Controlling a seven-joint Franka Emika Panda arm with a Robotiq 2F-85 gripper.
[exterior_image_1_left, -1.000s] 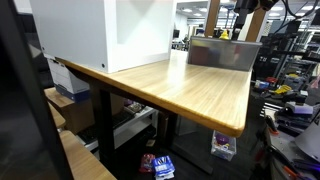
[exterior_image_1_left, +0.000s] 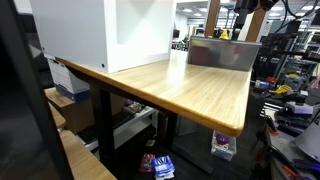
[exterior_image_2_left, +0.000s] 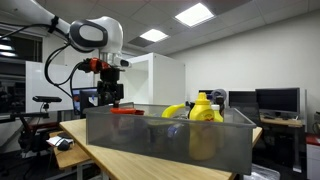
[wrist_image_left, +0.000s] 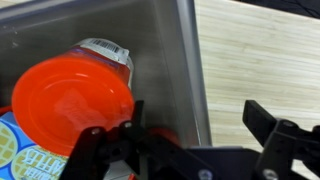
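In the wrist view my gripper is open, its two dark fingers wide apart. The wall (wrist_image_left: 185, 70) of a grey bin passes between them, with no contact visible. To the left, inside the bin, lies an object with a round orange-red top (wrist_image_left: 72, 105) and a clear, labelled side; the left finger is close to it, and I cannot tell whether they touch. From the second exterior view, the gripper (exterior_image_2_left: 110, 94) points down over the left end of the bin (exterior_image_2_left: 170, 140), above a red-orange item (exterior_image_2_left: 127, 111).
Yellow objects (exterior_image_2_left: 205, 112) stick up above the bin's rim toward its right side. A blue and yellow patterned item (wrist_image_left: 20, 150) sits beside the orange top. Bare wooden tabletop (exterior_image_1_left: 170, 82) stretches out before the bin, and a white cabinet (exterior_image_1_left: 120, 35) stands on it.
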